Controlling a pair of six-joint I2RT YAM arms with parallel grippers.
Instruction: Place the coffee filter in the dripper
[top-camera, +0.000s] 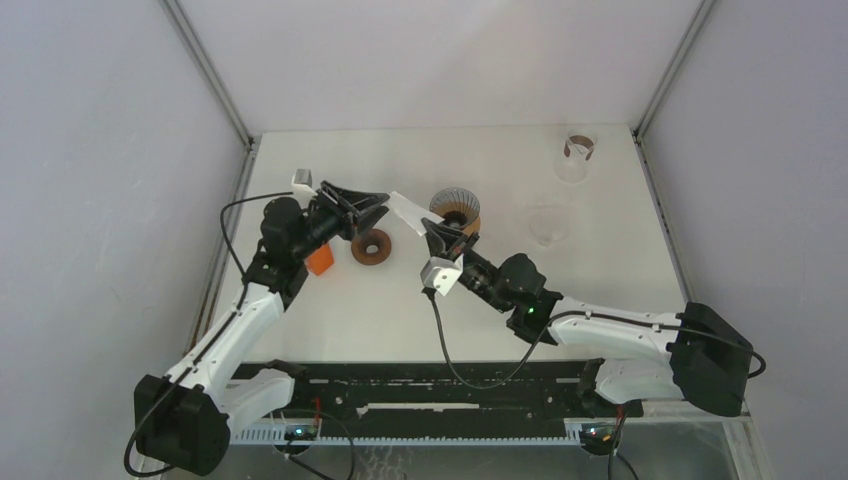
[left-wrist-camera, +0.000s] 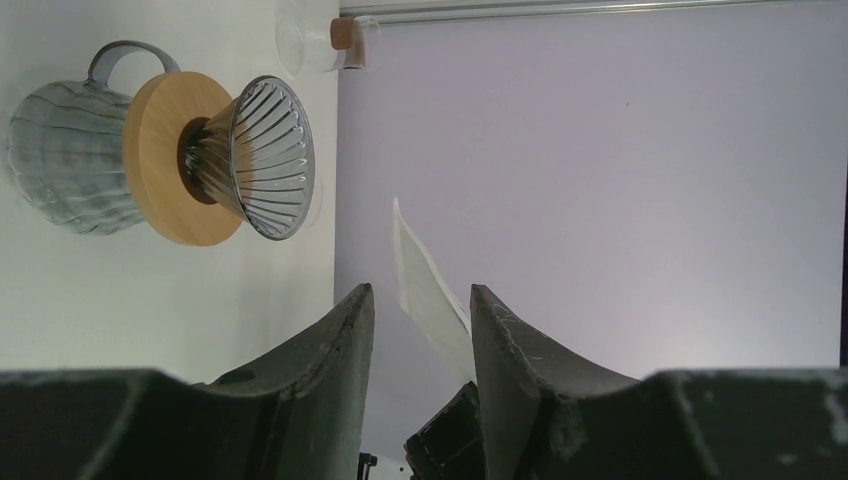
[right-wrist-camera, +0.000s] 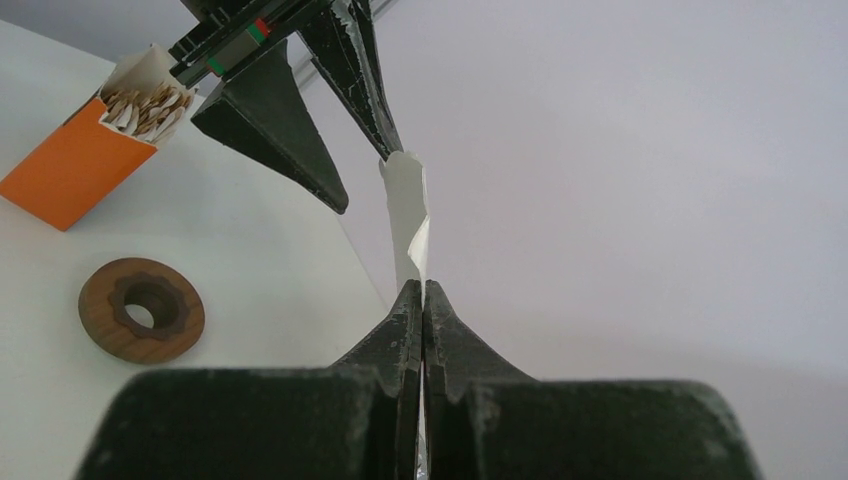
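The white paper coffee filter (top-camera: 411, 212) is held up in the air between the arms. My right gripper is shut on its lower edge, which shows as a thin upright sheet in the right wrist view. My left gripper stands open at the filter's other end. One of its fingers (right-wrist-camera: 358, 85) is at or very near the paper's tip; the other is clear of it. In the left wrist view, the clear ribbed dripper (left-wrist-camera: 272, 158) with its wooden collar (left-wrist-camera: 165, 190) sits on the glass pot (left-wrist-camera: 72, 155); its inside looks empty.
An orange box (right-wrist-camera: 80, 165) of folded filters stands beneath the left arm. Near it lies a brown wooden ring (right-wrist-camera: 140, 310) on the white table (top-camera: 330, 330). A glass vessel with a brown band (top-camera: 578, 152) stands at the back right, with a clear item (top-camera: 547, 225) in front.
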